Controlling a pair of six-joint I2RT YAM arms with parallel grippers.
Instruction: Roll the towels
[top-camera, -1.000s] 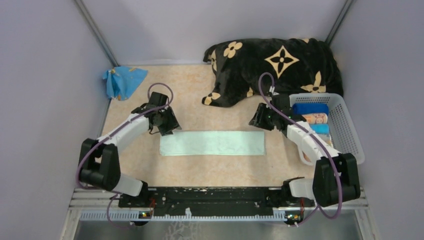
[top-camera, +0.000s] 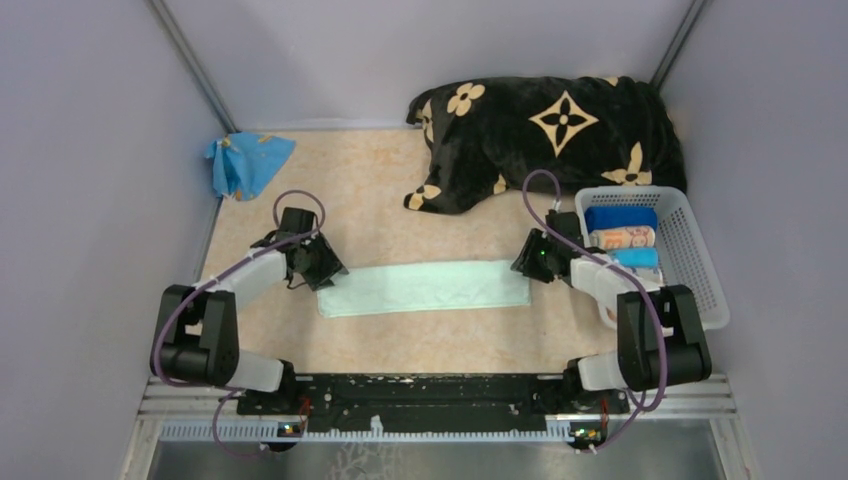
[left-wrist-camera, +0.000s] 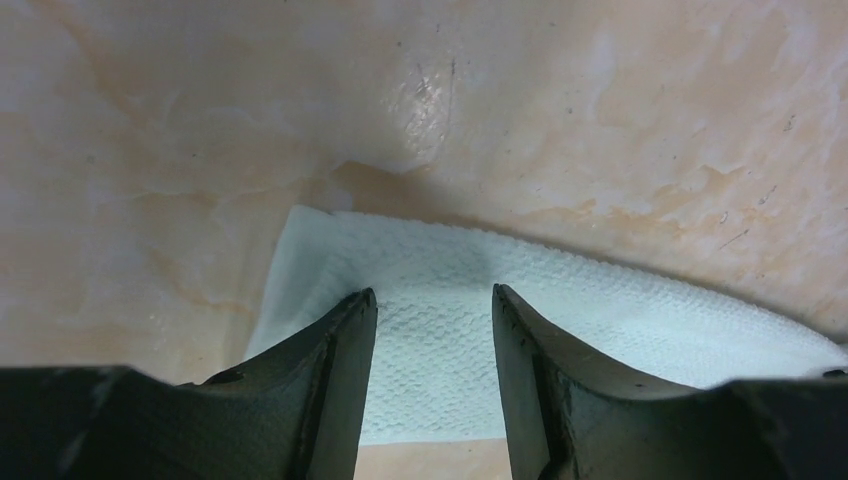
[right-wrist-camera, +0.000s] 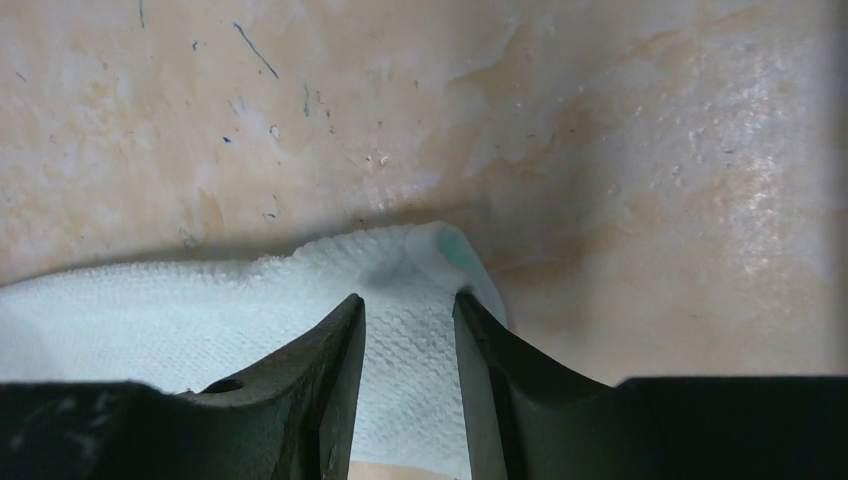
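Note:
A pale mint towel (top-camera: 430, 288) lies flat on the table as a long strip running left to right. My left gripper (top-camera: 335, 277) is over its far left corner; in the left wrist view the fingers (left-wrist-camera: 345, 350) stand apart above the towel, which is not pinched. At the far right corner is my right gripper (top-camera: 520, 267), open. In the right wrist view, its fingers (right-wrist-camera: 345, 345) are spread over the towel (right-wrist-camera: 400, 340), whose corner is slightly turned up beside the right finger.
A white basket (top-camera: 705, 265) with several rolled towels stands at the right, close to the right arm. A dark patterned cushion (top-camera: 550, 140) fills the back right, and a blue cloth (top-camera: 248, 163) lies back left. Table space in front of the towel is clear.
The towel's left end now sits a little nearer the front.

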